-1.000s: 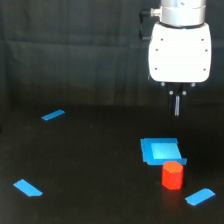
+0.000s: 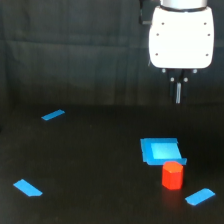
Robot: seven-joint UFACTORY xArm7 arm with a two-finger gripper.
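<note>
A red block point(image 2: 172, 176), six-sided in outline, stands on the black table at the lower right. Just behind it lies a light blue square point(image 2: 164, 151) framed in brighter blue tape; the block's top overlaps the frame's front edge in this view. My gripper point(image 2: 179, 97) hangs high above and behind both, pointing down, well apart from them. Its fingers look like one narrow pale bar, too small to show any gap, and nothing held shows at their tips.
Blue tape strips mark the table: one at far left point(image 2: 53, 115), one at near left point(image 2: 27, 188) and one at near right point(image 2: 200, 197). A dark curtain point(image 2: 80, 60) closes off the back. The table's middle and left are otherwise bare.
My arm and gripper have risen and shifted slightly to the right. The red block, the blue square and the tape strips are where they were.
</note>
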